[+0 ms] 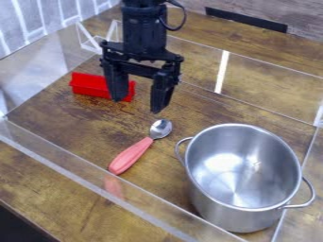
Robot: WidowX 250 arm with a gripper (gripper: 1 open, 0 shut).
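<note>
My black gripper (138,93) hangs over the upper middle of the table, open, with nothing visible between its fingers. Below it lies a spoon (136,151) with a pink handle pointing toward the lower left and a metal bowl end pointing toward the upper right. A large steel pot (243,177) with two side handles stands at the lower right. A red object (91,84), partly behind the arm, sits left of the gripper.
Clear plastic walls (70,165) border the wooden work surface (57,128). The area right of the gripper, behind the pot, is bare wood, as is much of the left side.
</note>
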